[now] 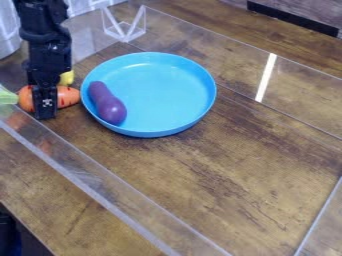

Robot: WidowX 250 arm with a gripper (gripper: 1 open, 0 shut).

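Observation:
The black gripper point(44, 103) has its fingertips down at the orange carrot point(66, 97) at the left of the camera view, shut on it. The carrot's green top point(8, 95) sticks out to the left. Behind the gripper a yellow round object point(64, 78) is mostly hidden. Just to the right is a blue plate point(174, 95) with a purple eggplant point(110, 104) on its left side.
A clear plastic wall point(94, 185) runs along the left front, and a white wire-like stand point(124, 30) is at the back. The wooden table point(241, 180) is bare to the right and front of the plate.

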